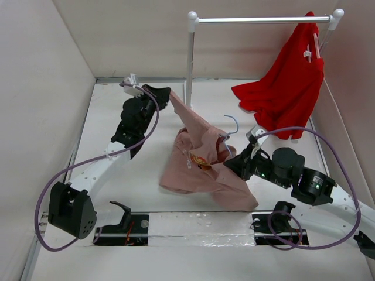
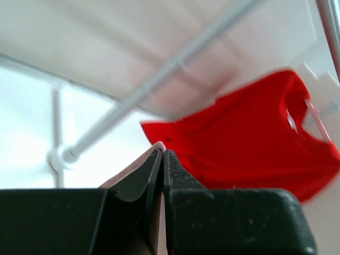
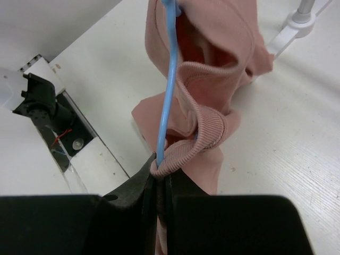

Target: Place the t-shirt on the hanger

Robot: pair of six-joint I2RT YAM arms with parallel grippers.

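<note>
The pink t-shirt (image 1: 193, 170) is held up above the white table between my two grippers, one corner stretched up toward the upper left where my left gripper (image 1: 167, 93) is shut on it; the left wrist view (image 2: 162, 159) shows only a thin bit of fabric at its fingertips. A light blue hanger (image 1: 233, 126) pokes out of the shirt's neck opening. My right gripper (image 1: 231, 167) is shut on the shirt and hanger; in the right wrist view the blue plastic (image 3: 169, 90) runs down into ribbed fabric between the fingers.
A white rail rack (image 1: 263, 20) stands at the back, with a red garment (image 1: 275, 88) hanging at its right end and draping onto the table. The left of the table (image 1: 99, 129) is clear.
</note>
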